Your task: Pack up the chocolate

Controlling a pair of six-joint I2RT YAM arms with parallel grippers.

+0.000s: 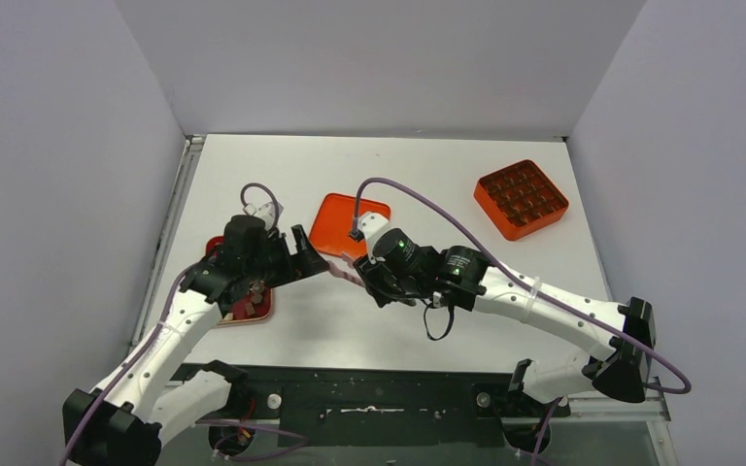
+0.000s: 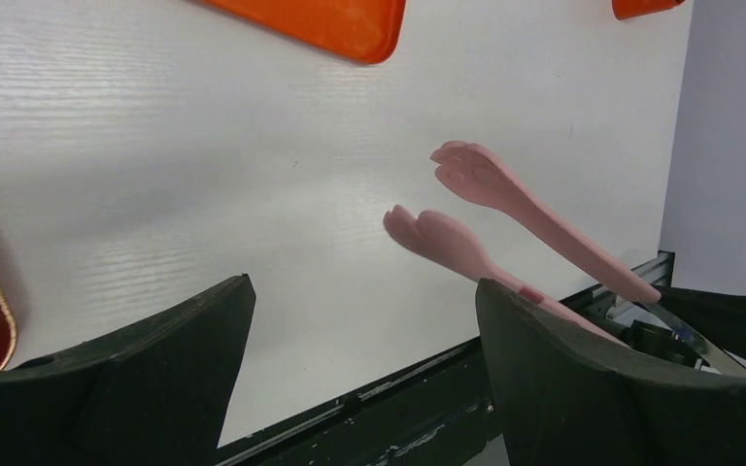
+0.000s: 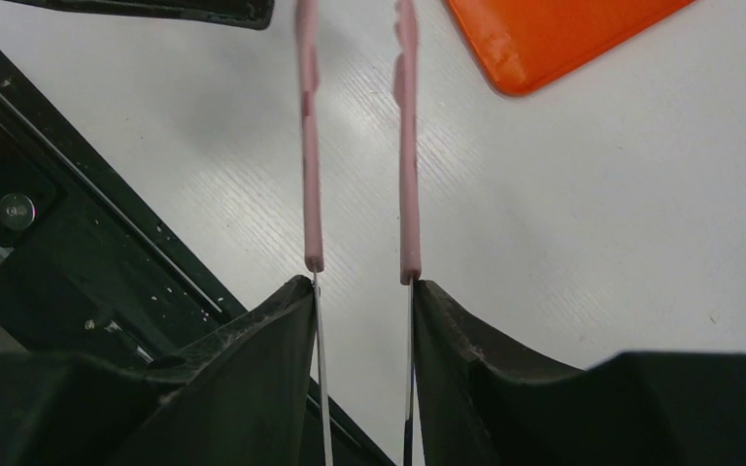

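Note:
My left gripper (image 1: 311, 243) hangs over the middle-left of the table, open, with nothing between its dark fingers. Just beside it, my right gripper holds a pair of long pink-tipped tongs, slightly open, with only bare table seen between their tips. A red tray (image 1: 267, 303) with small pieces, likely chocolates, sits at the left, mostly behind the left arm. An orange box (image 1: 520, 199) with a grid of dark compartments stands at the back right.
A flat orange lid or tray (image 1: 340, 218) lies at the centre back. The front middle of the white table (image 1: 427, 165) is clear. Walls enclose the table at the back and both sides.

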